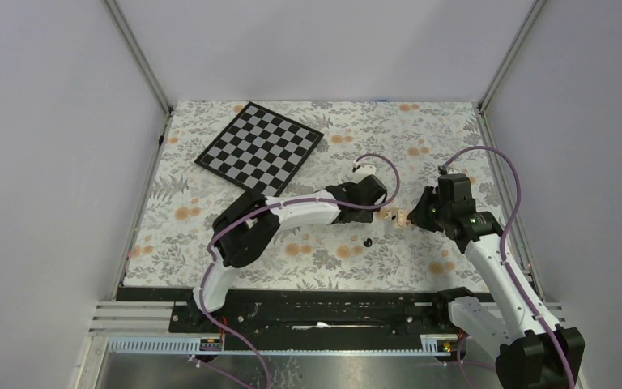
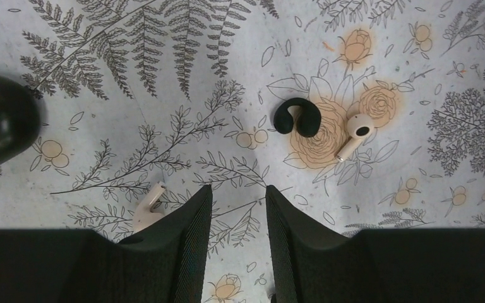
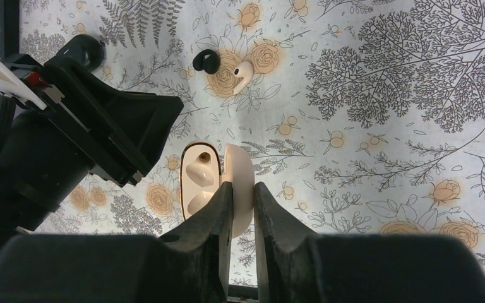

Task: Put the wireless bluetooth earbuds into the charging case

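Observation:
The cream charging case (image 3: 201, 177) stands open, its wells facing up and no earbud showing in them. My right gripper is shut on the upright lid (image 3: 239, 164). Two white earbuds lie on the floral cloth in the left wrist view. One earbud (image 2: 147, 208) is left of my left gripper, outside its fingers; the other earbud (image 2: 355, 136) rests farther off at upper right. My left gripper is part open, nothing between its fingers. In the right wrist view it hovers left of the case, hiding the cloth below.
A curved black ear clip (image 2: 297, 117) sits beside the farther earbud. A smooth rounded black object (image 3: 82, 52) is nearer the table's front. At the back left lies a checkered board (image 1: 260, 150). The cloth's rear right area is clear.

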